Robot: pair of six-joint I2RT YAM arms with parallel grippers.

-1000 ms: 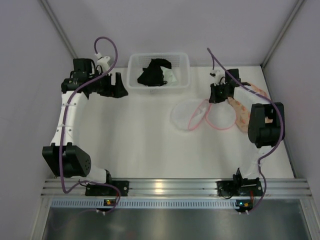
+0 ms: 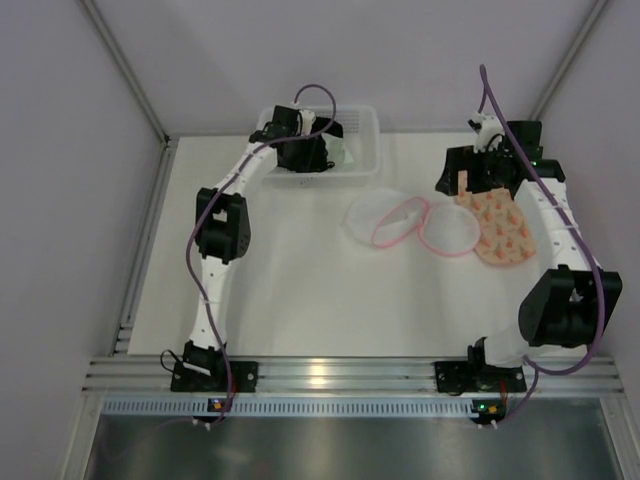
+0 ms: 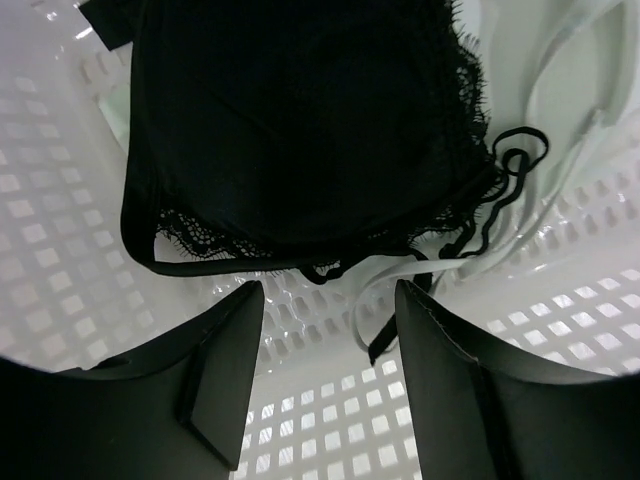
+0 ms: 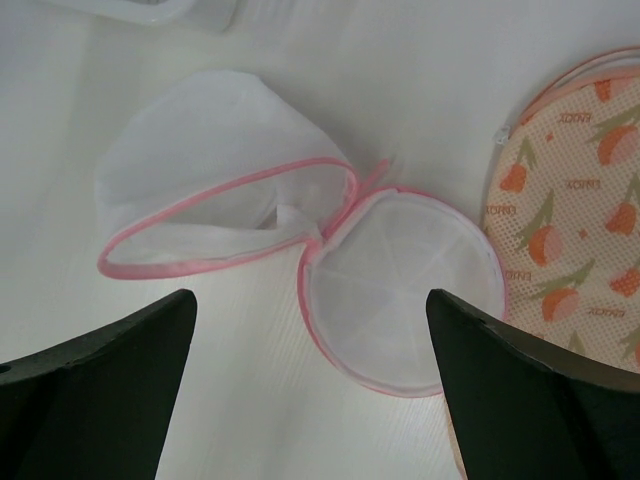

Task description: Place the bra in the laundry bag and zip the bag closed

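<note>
The black lace bra lies in a white plastic basket at the back, beside pale straps and fabric. My left gripper is down at it, fingers part open over the lower edge and straps; whether anything is between them is unclear. A white mesh laundry bag with pink trim lies on the table, joined to or touching a round mesh piece. My right gripper hangs open above and to the right of the bag.
An orange patterned cloth lies at the right of the table. The left and front of the white table are clear.
My left gripper has moved right and back, into the basket over the bra. My right arm has shifted rightward, away from the bag, its gripper opening. The bag's shape has changed slightly.
</note>
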